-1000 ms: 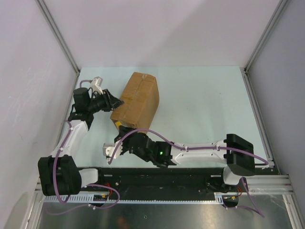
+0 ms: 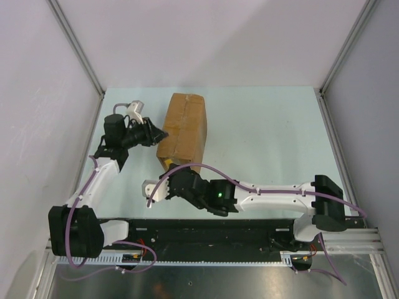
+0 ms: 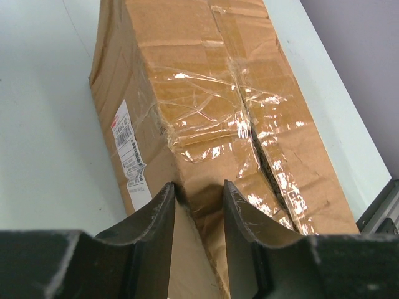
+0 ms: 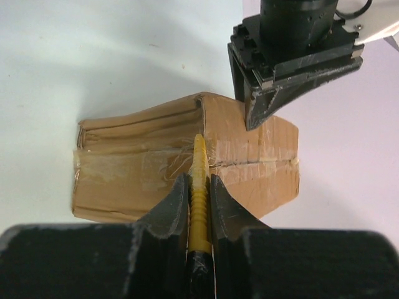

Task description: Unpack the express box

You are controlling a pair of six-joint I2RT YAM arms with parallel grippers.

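Observation:
A brown cardboard box [image 2: 186, 121] with taped seams and a shipping label [image 3: 129, 152] stands in the middle. My left gripper [image 2: 161, 134] presses at the box's edge; in the left wrist view its fingertips [image 3: 202, 188] are slightly apart against the cardboard. My right gripper is at the box's near end, shut on a yellow-handled cutter [image 4: 199, 208], whose upper part lies along the cardboard edge. The cutter's tip is not clearly visible.
The pale tabletop [image 2: 268, 131] is clear to the right and behind the box. Grey walls border the table left, right and at the back.
The box has turned a little, its near end swinging right. Both grippers have moved slightly right along with it, the right one somewhat farther.

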